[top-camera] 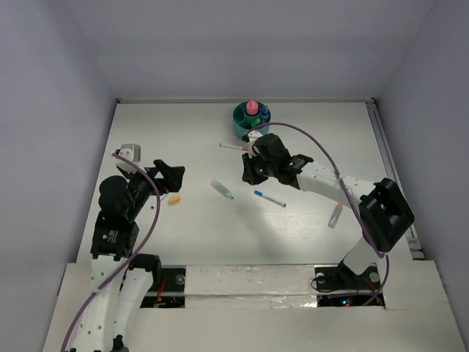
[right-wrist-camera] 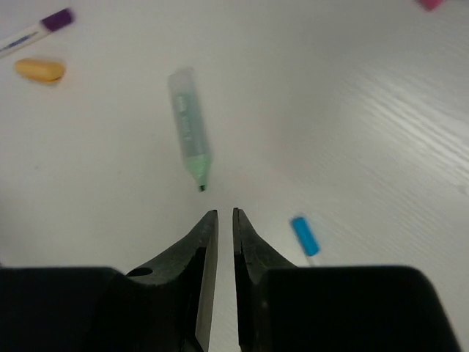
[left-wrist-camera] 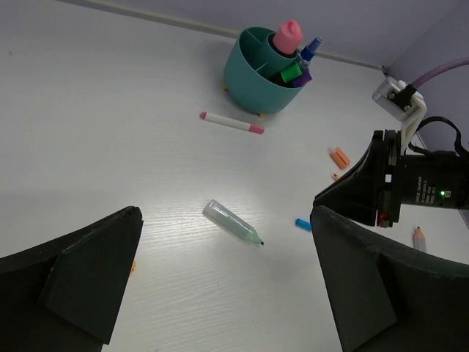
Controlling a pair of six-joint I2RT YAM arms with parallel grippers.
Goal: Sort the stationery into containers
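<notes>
A teal divided cup [top-camera: 241,130] stands at the back, holding a pink-topped item [left-wrist-camera: 286,37] and blue, green and purple ones. Between the arms lies a clear-and-green pen [top-camera: 222,189]. A blue-tipped marker [top-camera: 270,199] rests to its right, and a white marker with pink ends [left-wrist-camera: 231,123] lies before the cup. My right gripper points down above the table near the green pen and blue marker, its fingers a narrow gap apart with nothing between. On the left side, my left gripper is wide open and empty.
By the left gripper lie a yellow piece [right-wrist-camera: 39,70] and a purple-capped marker [right-wrist-camera: 57,20]. An orange-tipped item [top-camera: 335,216] sits at the right, below the right forearm. Bare table remains at the front middle.
</notes>
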